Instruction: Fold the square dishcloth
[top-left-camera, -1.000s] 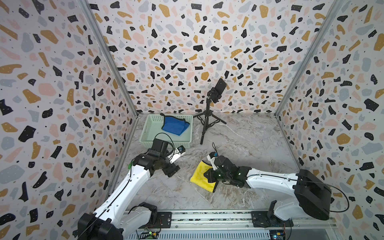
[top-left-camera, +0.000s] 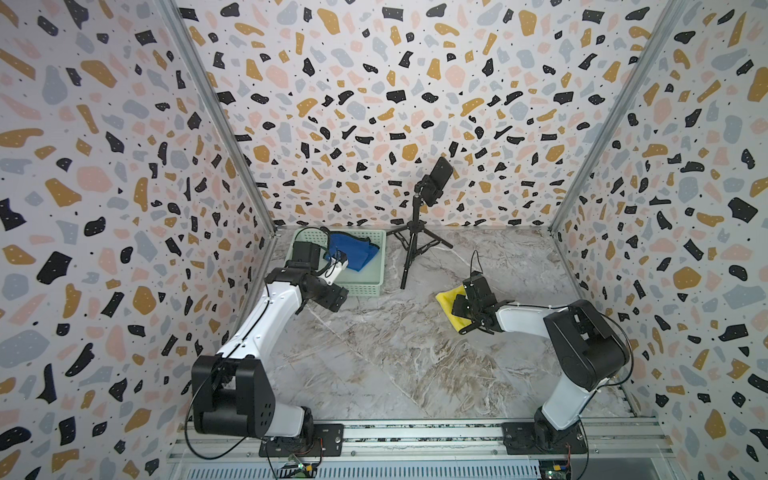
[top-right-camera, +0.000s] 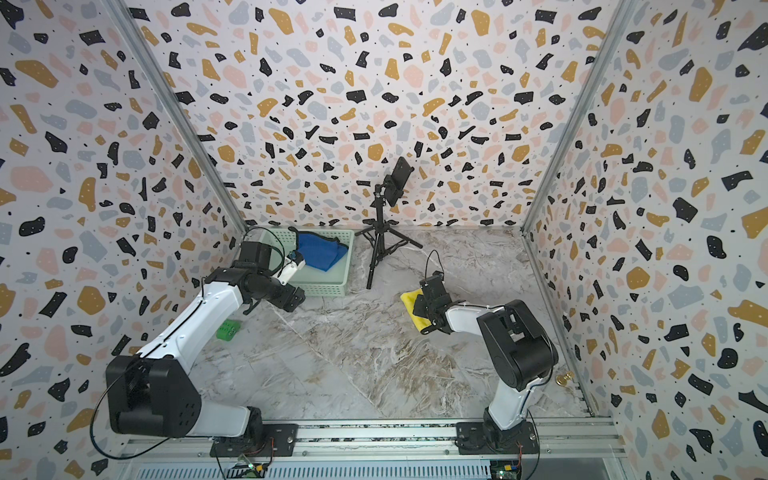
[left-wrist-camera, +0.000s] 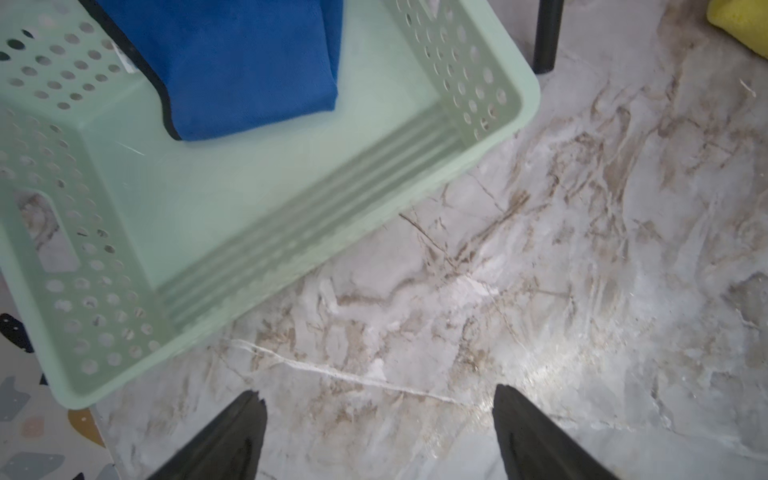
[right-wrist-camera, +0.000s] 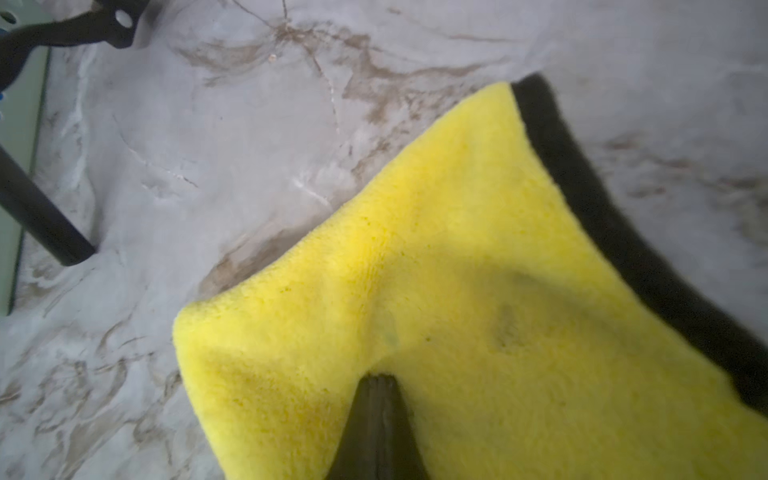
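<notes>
The yellow dishcloth (right-wrist-camera: 448, 336) with a dark border lies folded on the marble table, right of centre. My right gripper is shut, its tips against the cloth's upper face; no cloth shows pinched between them. From above, the right arm hides much of the cloth (top-left-camera: 450, 302), leaving its left part in sight. In the left wrist view my left gripper is open over bare marble, with nothing between its fingers. It stands beside the front of the green basket, well away from the yellow cloth.
The pale green basket (top-left-camera: 364, 289) at the back left holds a blue cloth (top-left-camera: 350, 249). A black tripod (top-left-camera: 415, 228) stands between basket and dishcloth. A green object (top-right-camera: 228, 329) lies by the left arm. The table's front middle is clear.
The yellow cloth has shifted to the right and toward the back of the table, along with my right gripper upon it. My left arm has moved back, nearer the basket.
</notes>
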